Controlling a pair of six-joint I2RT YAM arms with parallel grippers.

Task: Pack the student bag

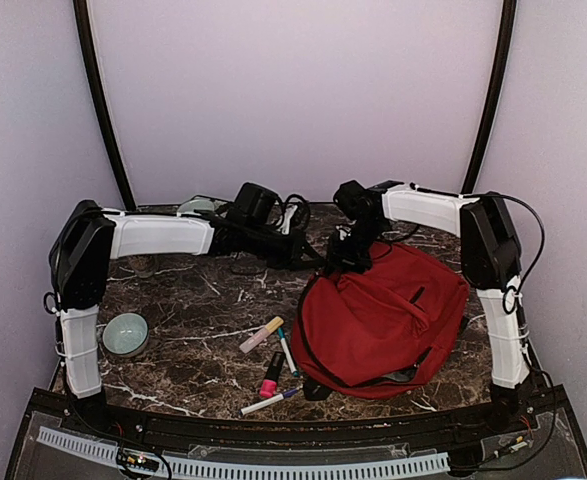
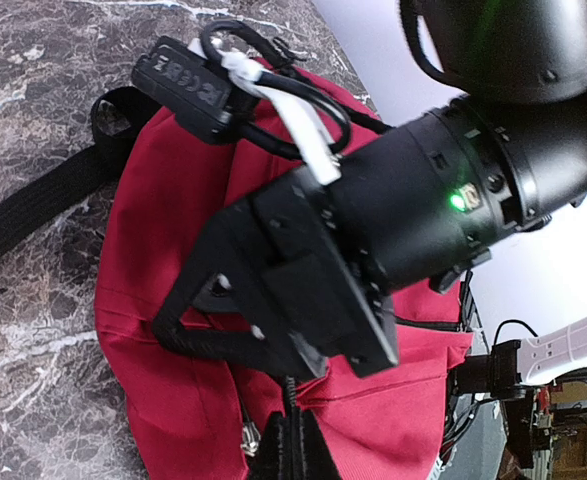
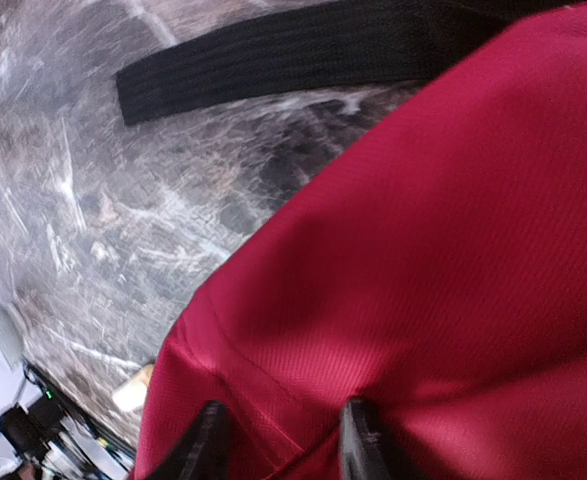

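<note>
The red bag lies crumpled on the right of the table, filling much of both wrist views. My left gripper is at the bag's upper left edge, shut; in the left wrist view its narrow fingertips reach down by a zipper, and whether fabric is between them is unclear. My right gripper is low on the bag's red fabric beside it, its fingers apart and blurred. Left of the bag lie a highlighter, a teal-capped marker, a pink-and-black marker and a white marker.
A pale bowl sits at the left of the marble table. A black strap lies beside the bag. The left middle of the table is mostly clear. The right arm crowds close above the left gripper.
</note>
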